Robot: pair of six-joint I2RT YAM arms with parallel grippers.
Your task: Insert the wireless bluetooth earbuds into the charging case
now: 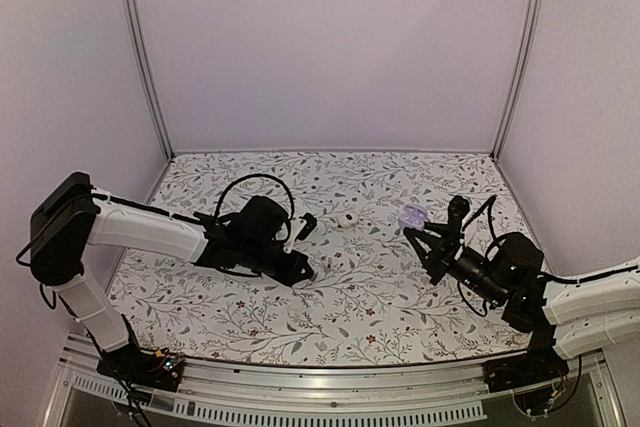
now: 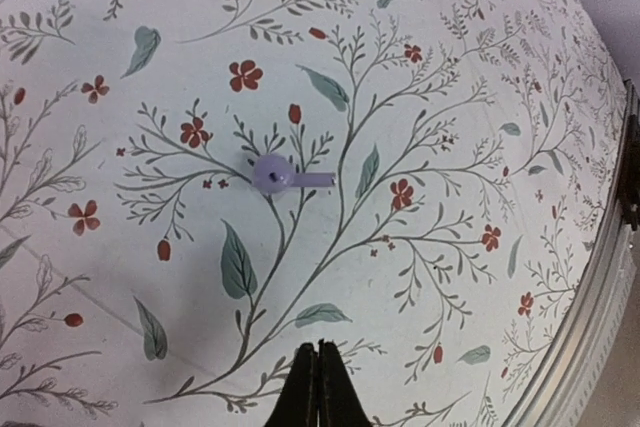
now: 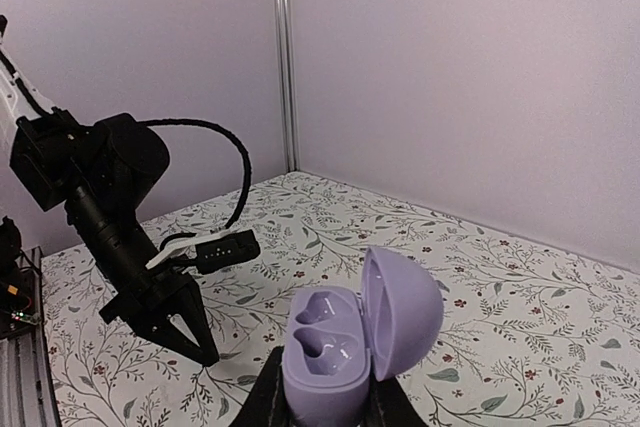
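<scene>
The lilac charging case, lid open with recessed slots showing, is held upright by my right gripper, which is shut on it. A lilac earbud lies on the patterned table in the left wrist view, stem pointing right in that view. My left gripper is shut, nothing seen between its fingers, low over the table on the near side of that earbud. In the top view the left gripper is left of the case, well apart from it.
A small pale object sits mid-table, too small to identify. The table is otherwise clear, bounded by white walls at the back and sides and a metal rail along the front.
</scene>
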